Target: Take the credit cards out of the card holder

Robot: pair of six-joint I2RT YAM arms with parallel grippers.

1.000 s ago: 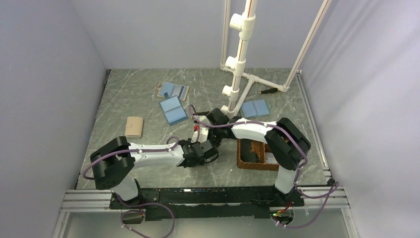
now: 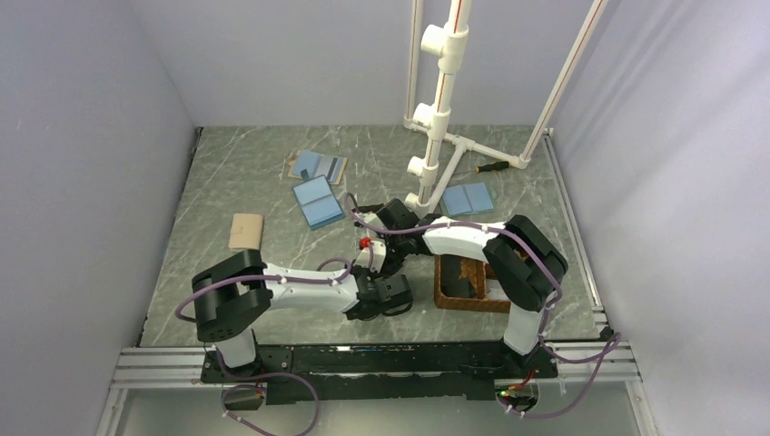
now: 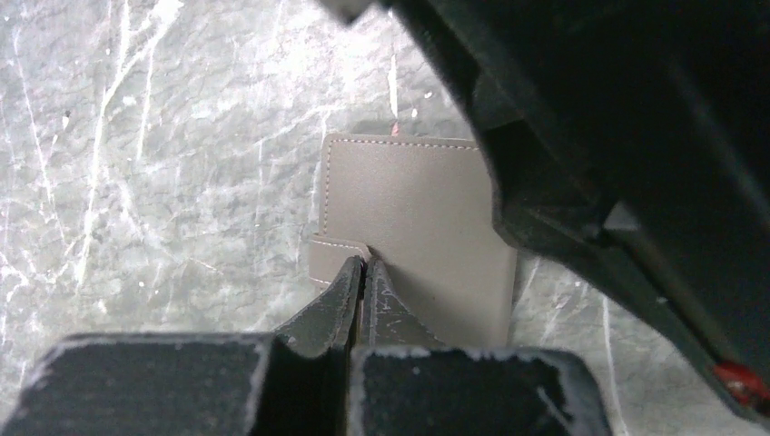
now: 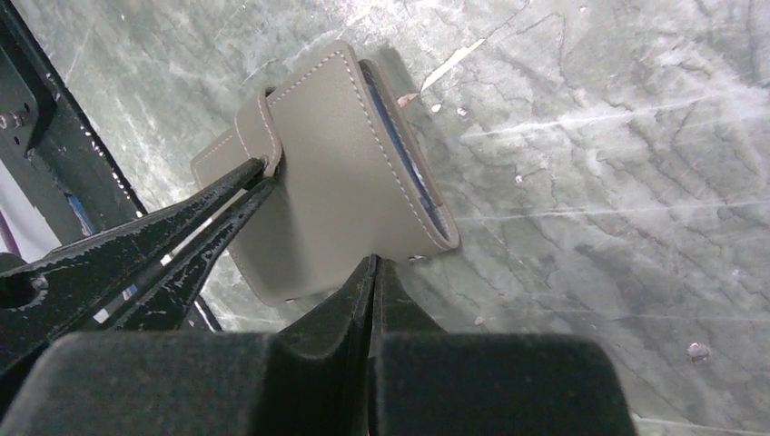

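Note:
A taupe stitched card holder (image 3: pixel 418 191) lies on the marble table beneath both grippers, hidden by the arms in the top view. My left gripper is shut at the edge of its strap; in the right wrist view its fingertips pinch at that strap's end. My right gripper is shut at the holder's lower edge, with nothing visible between its fingers. A blue edge shows inside the holder's open side (image 4: pixel 395 127); whether it is a card is unclear.
A wicker basket (image 2: pixel 472 302) sits at the right under the right arm. Blue and tan wallets (image 2: pixel 318 209) lie at the back left and beside the white pipe stand (image 2: pixel 436 136). A tan holder (image 2: pixel 246 232) lies at far left.
The right arm has barely moved.

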